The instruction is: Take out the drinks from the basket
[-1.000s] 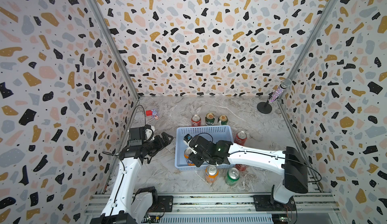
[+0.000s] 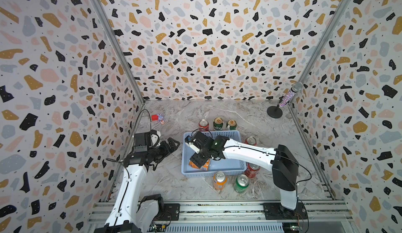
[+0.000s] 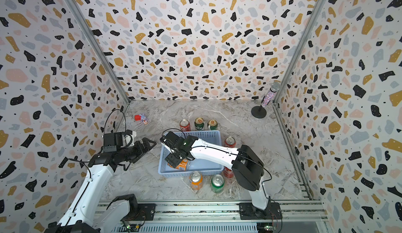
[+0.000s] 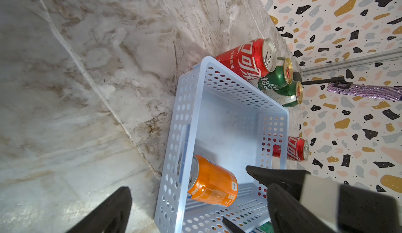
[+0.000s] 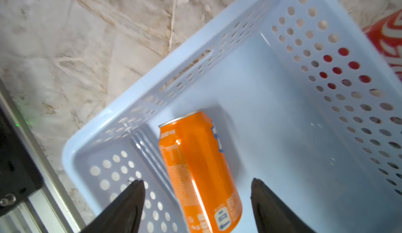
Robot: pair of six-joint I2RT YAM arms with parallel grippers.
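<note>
One orange can (image 5: 201, 170) lies on its side inside the light-blue basket (image 4: 193, 119), near the basket's front-left corner. In the right wrist view, my right gripper is open above this can, its fingers appearing to either side with no grip on it. The left wrist view shows the same orange can (image 4: 213, 181) by the basket wall, and the right gripper's black finger (image 4: 284, 178) enters from the right. My left gripper (image 2: 173, 143) hangs open left of the basket, holding nothing. Apart from that can, the visible basket floor is bare.
Behind the basket stand a red can (image 2: 203, 124) and two green cans (image 2: 218, 123). Red cans (image 2: 251, 140) stand at its right; an orange can (image 2: 219, 180) and a green can (image 2: 241, 183) in front. A microphone stand (image 2: 274, 111) occupies the back right.
The orange can in the basket showed its silver top a second ago; now it lies on its side. My right gripper has come left over it. The left arm stayed still.
</note>
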